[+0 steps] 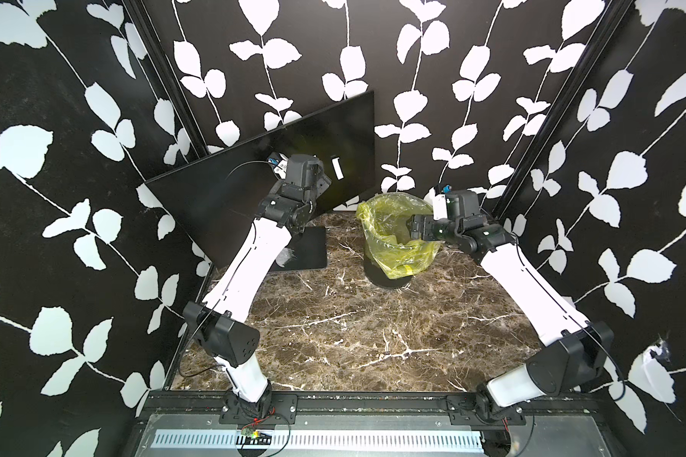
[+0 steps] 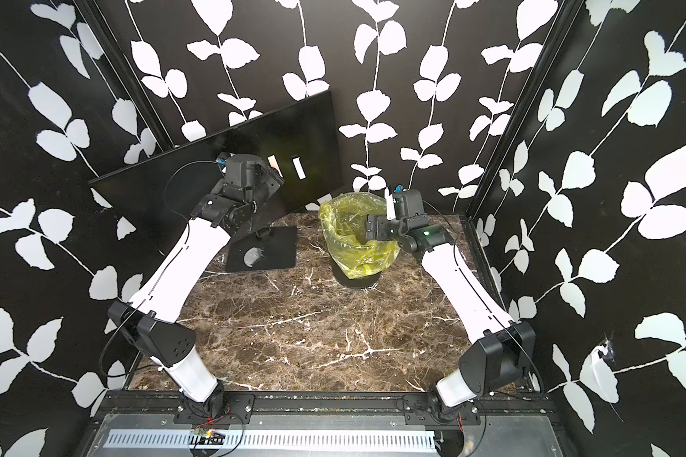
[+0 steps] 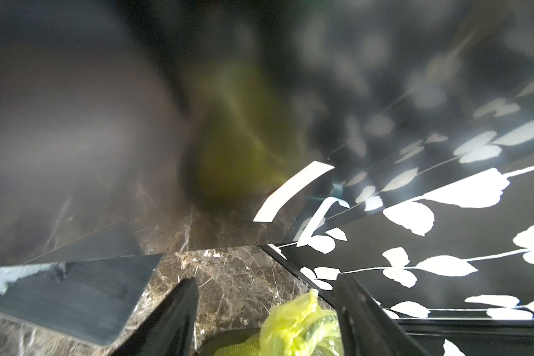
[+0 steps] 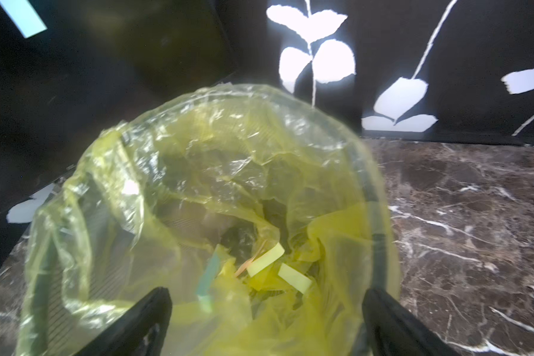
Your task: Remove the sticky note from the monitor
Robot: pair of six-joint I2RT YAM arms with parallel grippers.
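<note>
The black monitor (image 2: 297,129) stands at the back left, angled. Two pale sticky notes (image 2: 298,167) (image 3: 292,191) are on its right half; the left one is partly behind my arm in the top left view. My left gripper is open in front of the screen, near the notes, with nothing held. My right gripper hangs open over the bin with the yellow liner (image 1: 388,259). In the right wrist view several small paper strips (image 4: 265,259) lie inside the liner.
The monitor's base (image 2: 278,255) rests on the marble table (image 2: 305,342), left of the bin. The front half of the table is clear. Patterned walls enclose the back and sides.
</note>
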